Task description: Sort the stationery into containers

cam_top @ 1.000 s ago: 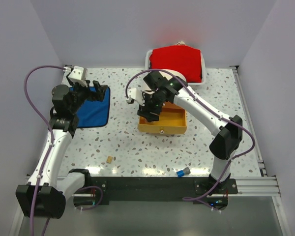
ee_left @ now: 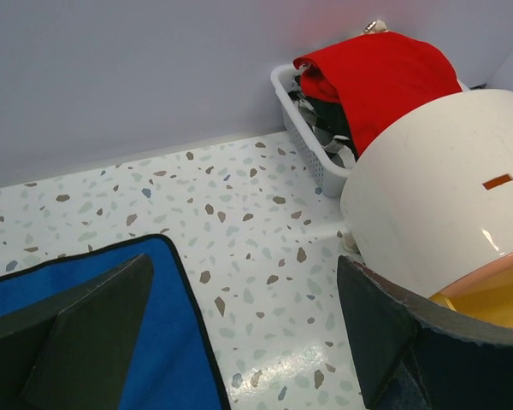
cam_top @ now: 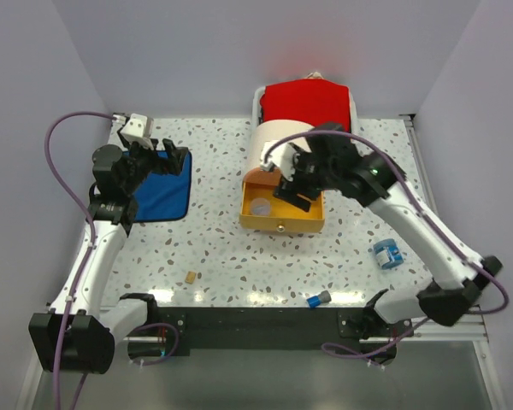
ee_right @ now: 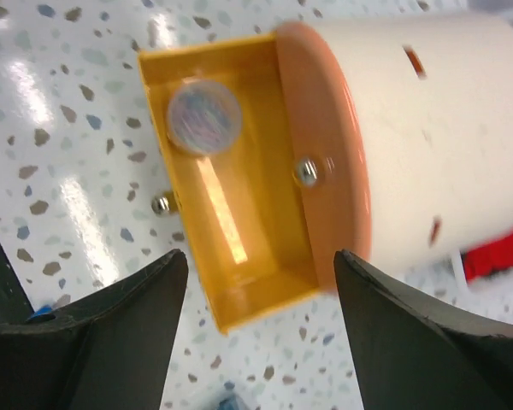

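Observation:
A yellow drawer stands pulled out of a white rounded cabinet. Inside its left part lies a clear round roll, which the right wrist view also shows resting in the drawer. My right gripper hovers over the drawer's right side, blurred; its fingers are spread with nothing between them. Over the blue cloth at left, my left gripper is open and empty. Loose on the table are a small tan block, a blue-and-grey piece and a blue jar.
Behind the cabinet, a white basket is covered partly by red cloth, with dark things beneath it. Speckled tabletop spreads in front of and left of the drawer.
My right gripper has swung right, away from the drawer's left part, and its fingers have parted. The clear roll and the blue jar have come into sight. The left arm has barely moved.

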